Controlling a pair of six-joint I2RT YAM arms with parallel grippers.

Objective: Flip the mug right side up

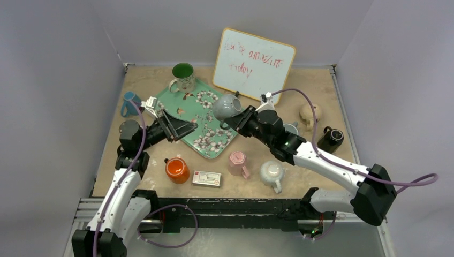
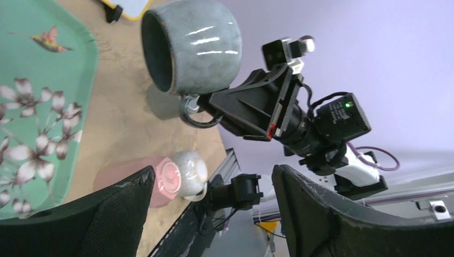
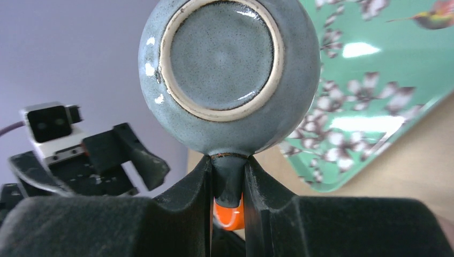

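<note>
A grey-blue mug (image 1: 225, 107) hangs in the air over the right edge of the green tray (image 1: 211, 144), tipped on its side, with my right gripper shut on it; its base faces the right wrist camera and its mouth shows in the left wrist view (image 2: 190, 48). My left gripper (image 1: 182, 128) is open over the tray, left of the mug and apart from it, nothing between its fingers.
An orange mug (image 1: 177, 170), a boxed item (image 1: 206, 179), a pink mug (image 1: 237, 163) and a white mug (image 1: 272, 174) line the front. A green mug (image 1: 184, 80) and a whiteboard (image 1: 251, 67) stand behind; several more mugs are at the sides.
</note>
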